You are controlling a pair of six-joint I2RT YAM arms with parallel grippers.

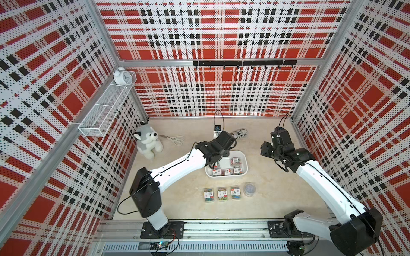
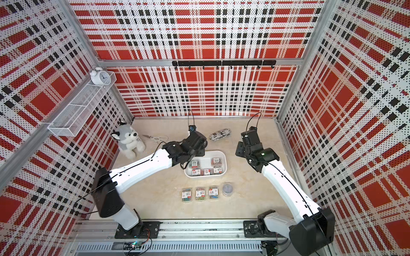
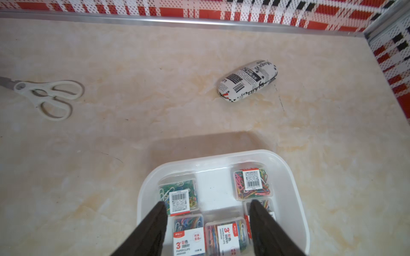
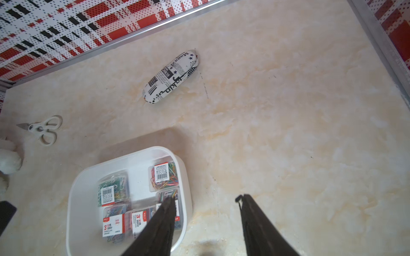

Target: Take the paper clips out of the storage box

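The white storage box (image 3: 294, 209) stands mid-table and holds several clear packs of coloured paper clips. At its back left lies a pack with green clips (image 3: 179, 197), and at its back right another pack (image 3: 252, 182); more packs line the front. My left gripper hovers above the box, its fingers apart and nothing held between them. My right gripper is over bare table to the right of the box, also with an empty gap between its fingers. In front of the box, three paper clip packs (image 1: 222, 194) lie in a row.
A round clear container (image 1: 249, 189) sits right of the row of packs. Behind the box lies a patterned pouch (image 3: 247, 81). Scissors (image 3: 47, 96) and a husky plush (image 1: 147, 140) are at the left. The table's right side is free.
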